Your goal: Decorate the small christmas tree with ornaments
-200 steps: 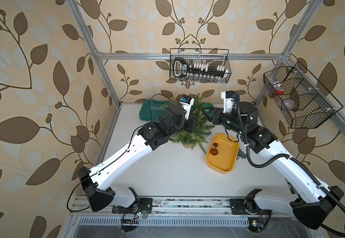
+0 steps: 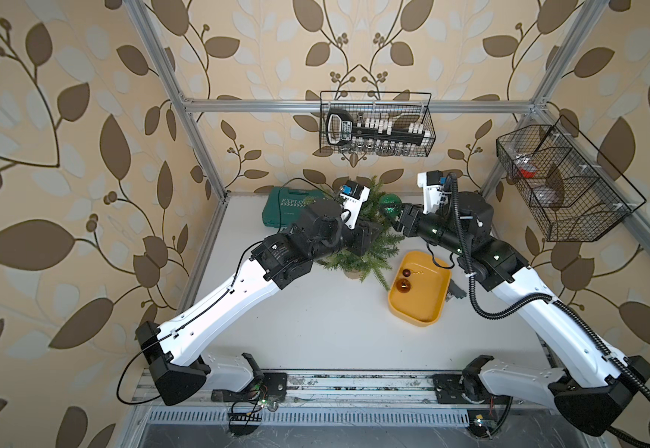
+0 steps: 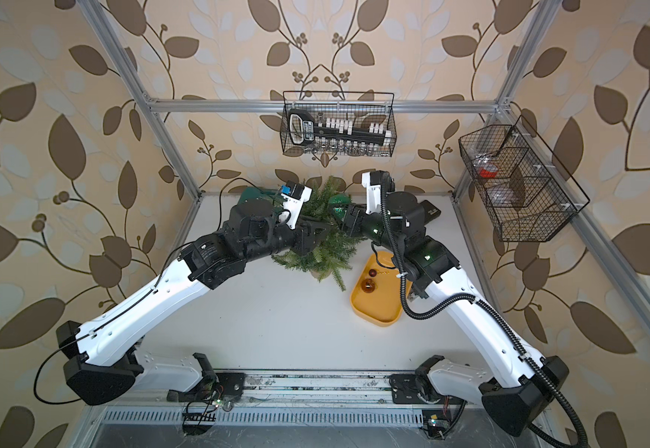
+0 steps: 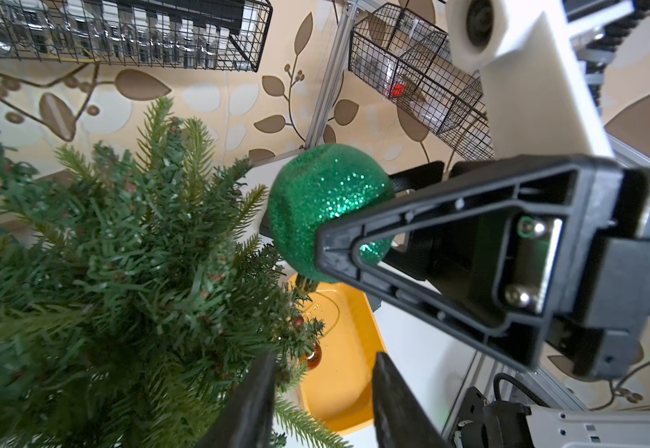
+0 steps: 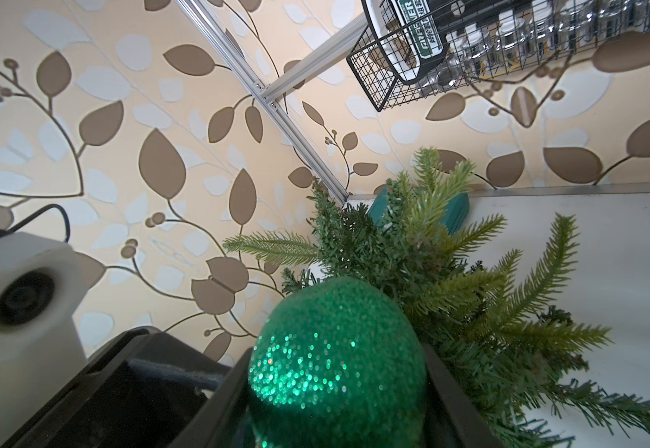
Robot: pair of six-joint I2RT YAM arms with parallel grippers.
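Observation:
A green glitter ball is held between the fingers of my right gripper (image 2: 392,210), just right of the small christmas tree; it fills the lower middle of the right wrist view (image 5: 336,351). My left gripper is at the tree, its blurred fingers parted with nothing seen between them, below the ball. The yellow tray (image 2: 418,302) on the table holds a brown ball (image 2: 403,285) and a smaller dark red one (image 2: 406,272).
A green case (image 2: 280,205) lies at the back left. Wire baskets (image 2: 377,123) hang on the back and right walls. The table's front and left (image 2: 258,328) are clear.
The left arm has shifted slightly to the left and down in the top left view. The right arm, with the green ball, has moved only slightly.

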